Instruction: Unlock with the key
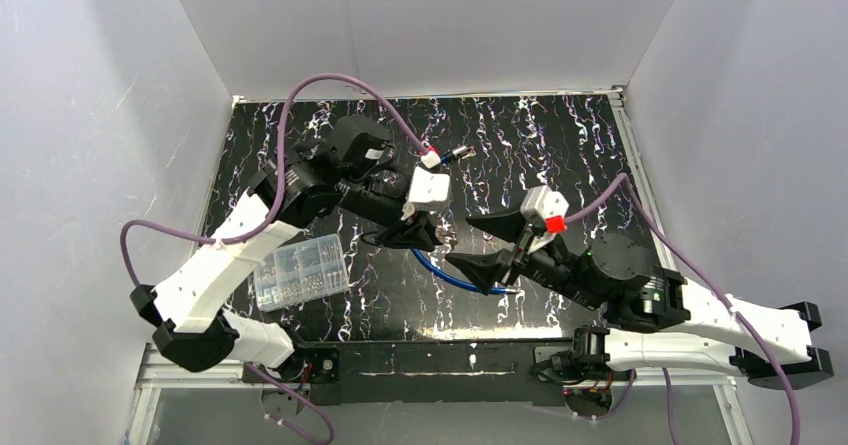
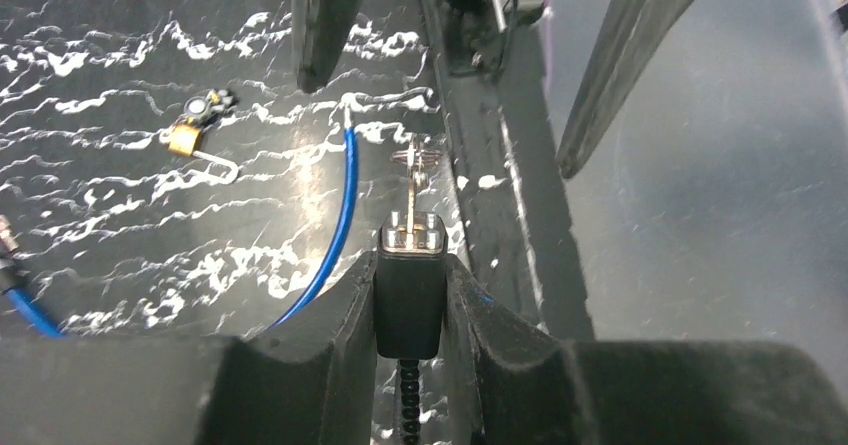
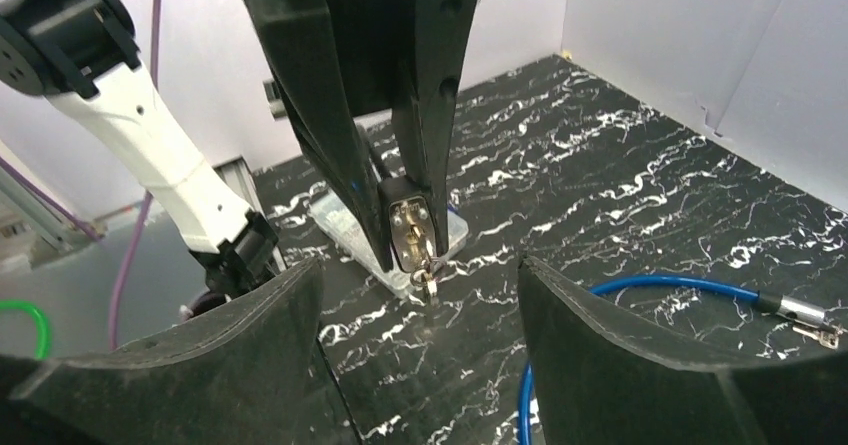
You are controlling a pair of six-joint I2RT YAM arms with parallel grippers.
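A black lock (image 2: 410, 300) with a metal face is gripped between the fingers of my left gripper. From that face stands a key (image 2: 411, 190), with a ring and another small metal piece at its outer end. Seen from the right wrist, the lock face (image 3: 411, 233) points toward my right gripper and the hanging key piece (image 3: 431, 288) is in front of it; how deep the key sits cannot be told. My right gripper (image 1: 461, 239) is spread wide around the key's end, its fingers (image 2: 330, 25) apart with nothing held.
A blue cable (image 2: 345, 195) curves across the black marbled table, its metal-ended lock (image 3: 800, 310) lying farther back. A small brass padlock (image 2: 185, 137) lies loose on the table. The clear parts box (image 1: 302, 270) stands at left. Table space at the back right is free.
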